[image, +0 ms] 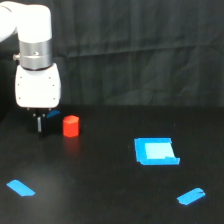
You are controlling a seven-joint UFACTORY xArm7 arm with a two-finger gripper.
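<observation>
A white arm reaches down at the left of the camera view, its gripper (40, 123) low over the dark table. The fingers are small and dark, so whether they are open or shut does not show. A bright red block (71, 126) stands just right of the gripper, apart from it in this view. To the right, a white square with a blue border (142, 157) lies on the table.
A blue strip (20, 188) lies at the front left and another blue strip (191, 197) at the front right. Something small and blue (53, 114) shows behind the gripper. Much of the table's middle is bare, with a black curtain behind.
</observation>
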